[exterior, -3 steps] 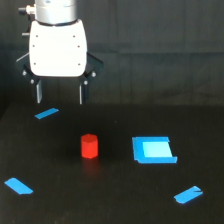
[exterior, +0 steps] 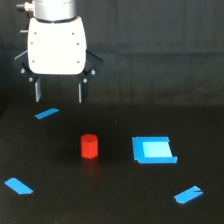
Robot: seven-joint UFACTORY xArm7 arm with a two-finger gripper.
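A white gripper [exterior: 60, 92] hangs at the upper left with its two thin dark fingers pointing down. They stand wide apart, so it is open, and nothing shows between them. Lower and a little to the right, a small red block [exterior: 89, 146] rests on the dark table, clear of the gripper. To the block's right lies a pale square [exterior: 157, 149] framed by blue tape, with nothing on it.
Pieces of blue tape mark the table: one at the back left [exterior: 46, 114], one at the front left [exterior: 19, 186] and one at the front right [exterior: 188, 195]. Between block and square the dark surface is bare. A dark curtain [exterior: 150, 60] hangs behind.
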